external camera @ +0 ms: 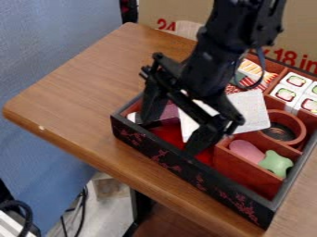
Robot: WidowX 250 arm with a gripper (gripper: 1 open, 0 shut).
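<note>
My black gripper (186, 113) hangs low over the left part of a dark, patterned box (203, 180) with red compartments. Beneath and behind it lie a white square (253, 109) and a pink-purple piece (169, 111), partly hidden by the fingers. I cannot tell whether the fingers hold anything. To the right, a pink oval (247, 151) and a pale green piece (275, 163) lie in a front compartment, with a dark ring (279, 132) in a round red holder behind them.
The wooden table (74, 102) is clear to the box's left, ending at a blue panel. Several white labelled pieces (292, 88) fill the box's back right. A cardboard box (173, 13) stands behind, and cables hang below the table's left.
</note>
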